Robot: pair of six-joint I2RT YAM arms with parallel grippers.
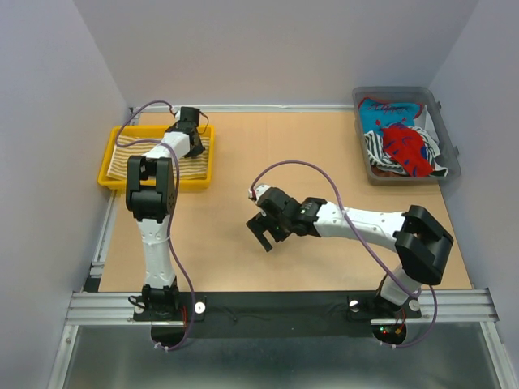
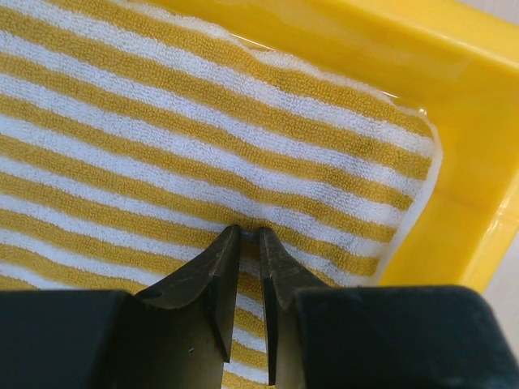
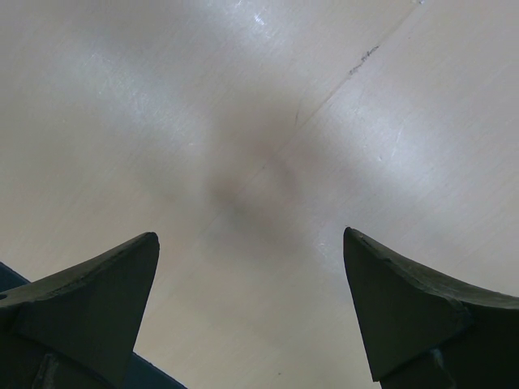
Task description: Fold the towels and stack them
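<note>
A yellow-and-white striped towel (image 2: 186,105) lies flat, one corner and edges showing, inside the yellow tray (image 1: 212,162) at the back left. Low over that tray, my left gripper points down at the cloth, its fingertips nearly together. A small pinch of the striped towel appears to be between them, so it is shut on the cloth. The rest of the towel remains lying in the tray. Over bare tabletop near the middle, my right gripper is open, with only table surface between its wide-set fingers (image 3: 122,279).
A grey bin (image 1: 454,162) at the back right holds several crumpled towels in red (image 1: 407,151), blue (image 1: 388,115) and black-and-white stripes. The tabletop (image 1: 276,146) between tray and bin is clear.
</note>
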